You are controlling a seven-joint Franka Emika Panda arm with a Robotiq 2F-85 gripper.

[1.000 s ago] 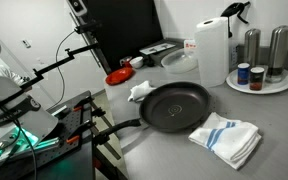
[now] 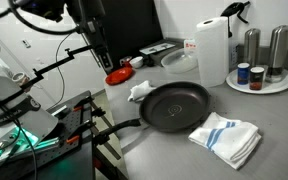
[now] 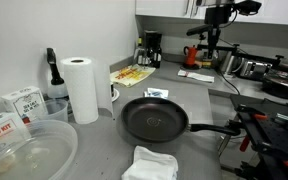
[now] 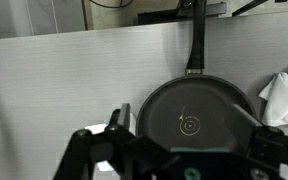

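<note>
A black frying pan (image 2: 177, 106) lies flat on the grey counter, its handle reaching toward the front edge. From the second exterior view the pan (image 3: 154, 118) looks empty. My gripper (image 2: 108, 66) hangs in the air at upper left, clear of the pan. It also appears high at the back right (image 3: 212, 50) in that second view. Looking down from the wrist, the pan (image 4: 189, 108) lies below my open gripper, with nothing held between the wide-apart fingers (image 4: 81, 143). The fingers hide the pan's lower part.
A blue-striped white towel (image 2: 224, 138) and a crumpled white cloth (image 2: 142, 90) lie on opposite sides of the pan. Behind stand a paper towel roll (image 2: 213, 50), a clear bowl (image 2: 181, 62) and a plate (image 2: 256, 87) of shakers. Bare counter lies in front.
The gripper has come down and to the right in exterior view 1, with more of the arm in view. Pan and cloths have stayed put.
</note>
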